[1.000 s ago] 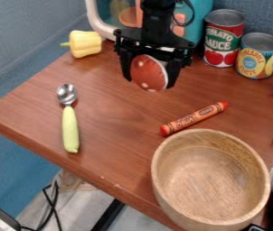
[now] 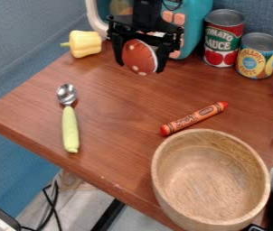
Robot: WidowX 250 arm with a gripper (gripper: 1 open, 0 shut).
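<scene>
The black gripper (image 2: 144,56) hangs over the back middle of the table, shut on a red, round-faced object with a pale edge (image 2: 138,56); what it is, I cannot tell. A wooden bowl (image 2: 209,198) stands at the front right. An orange crayon (image 2: 192,118) lies behind the bowl. A spoon with a pale green handle (image 2: 70,127) lies on the left of the table.
At the back stand a tomato sauce can (image 2: 221,46), a yellow-labelled can (image 2: 258,61) and a teal and white toy microwave (image 2: 189,18). A yellow object (image 2: 85,43) lies at the back left. The middle of the table (image 2: 121,126) is clear.
The gripper has moved slightly left and up, toward the back, with the red object still in it. The things on the table have not moved.
</scene>
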